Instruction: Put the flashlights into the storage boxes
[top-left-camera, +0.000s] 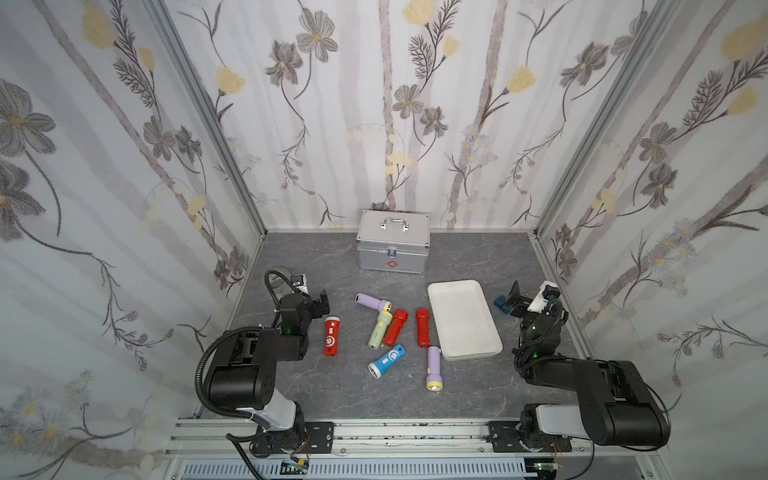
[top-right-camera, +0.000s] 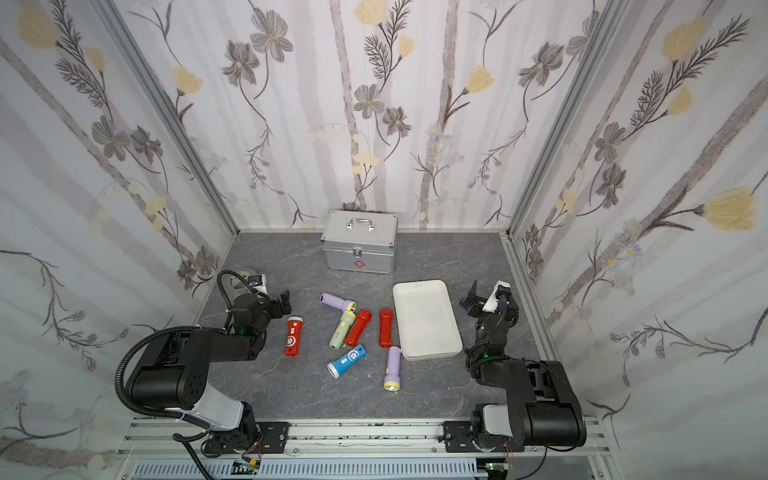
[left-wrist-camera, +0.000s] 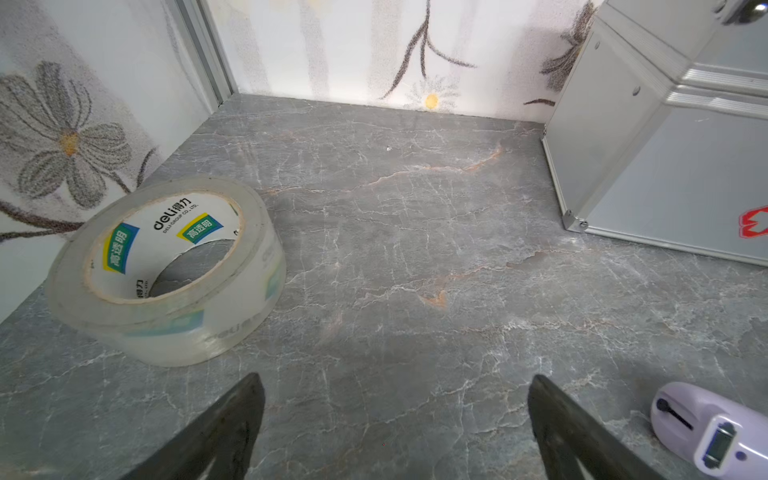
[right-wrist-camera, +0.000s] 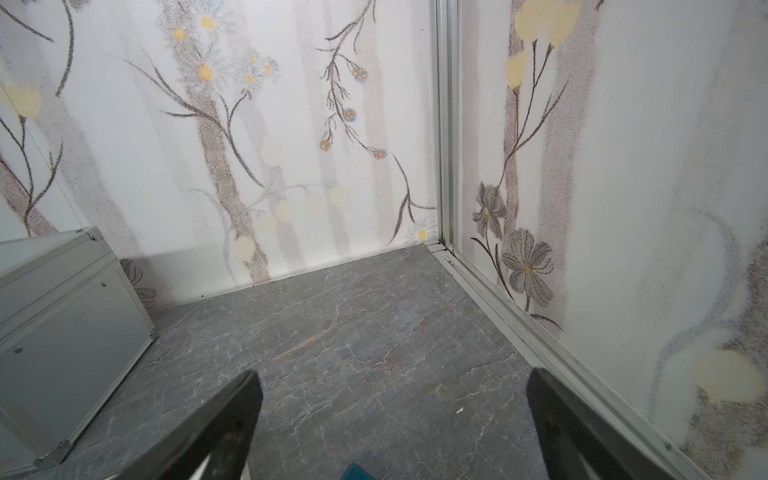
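Note:
Several flashlights lie loose on the table in both top views: a red one (top-left-camera: 331, 336) by the left arm, a purple one (top-left-camera: 372, 302), a green one (top-left-camera: 380, 329), two plainer red ones (top-left-camera: 394, 327) (top-left-camera: 422, 328), a blue one (top-left-camera: 387, 361) and a purple-and-yellow one (top-left-camera: 433, 368). To their right sits an empty white tray (top-left-camera: 465, 320). My left gripper is open, nothing between its fingers; a purple flashlight end (left-wrist-camera: 712, 428) shows beyond its right finger. Open and empty too is my right gripper. Near it lies a blue object (top-left-camera: 502, 304), partly hidden.
A closed silver case (top-left-camera: 392, 248) with a red cross stands at the back, behind the flashlights. Clear tape (left-wrist-camera: 172, 268) lies at the left, near the left gripper. Table space is free on both sides of the case. Patterned walls enclose the area.

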